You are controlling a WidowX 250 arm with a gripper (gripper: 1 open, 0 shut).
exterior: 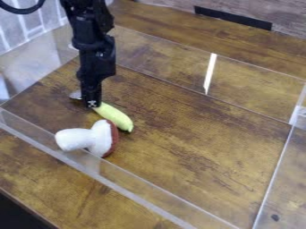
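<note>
My black gripper [89, 100] reaches down on the left side of the wooden surface, its tips low at the upper-left end of a pale green, banana-like object [114, 117]. It looks shut; whether anything thin is between the tips is too small to tell. A small dark grey item beside the tips is mostly hidden by them. Below lies a white, mushroom-like object [75, 139] with a reddish-brown side.
Clear plastic walls [287, 165] bound the wooden work area [203, 143]. The middle and right of the area are clear. A dark slot [233, 20] lies at the back.
</note>
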